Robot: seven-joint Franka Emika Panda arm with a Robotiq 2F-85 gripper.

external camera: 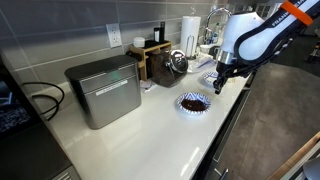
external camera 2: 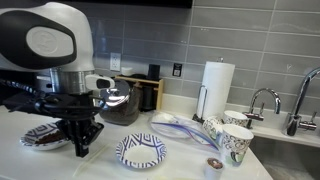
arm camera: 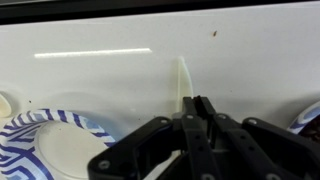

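My gripper is shut on a thin, pale, pointed utensil (arm camera: pixel 184 78), which sticks out beyond the fingertips in the wrist view. Its exact kind is unclear. To one side lies an empty blue-and-white bowl (arm camera: pixel 62 145); opposite it, at the right edge, is a patterned bowl with dark contents (arm camera: pixel 300 152). Exterior view 2 has the gripper (external camera 2: pixel 80 145) above the counter between the empty bowl (external camera 2: pixel 141 150) and the dark-filled bowl (external camera 2: pixel 45 138), which the arm partly hides. From exterior view 1, the dark-filled bowl (external camera: pixel 193 103) sits nearer than the gripper.
Patterned cups (external camera 2: pixel 235 143) and a small cup-like item (external camera 2: pixel 214 166) stand right of the empty bowl. Behind are a clear plastic bag (external camera 2: pixel 180 125), a paper towel roll (external camera 2: pixel 217 88) and a dark pot (external camera 2: pixel 121 105). A boxy steel bin (external camera: pixel 112 100) stands left, with bare counter before it.
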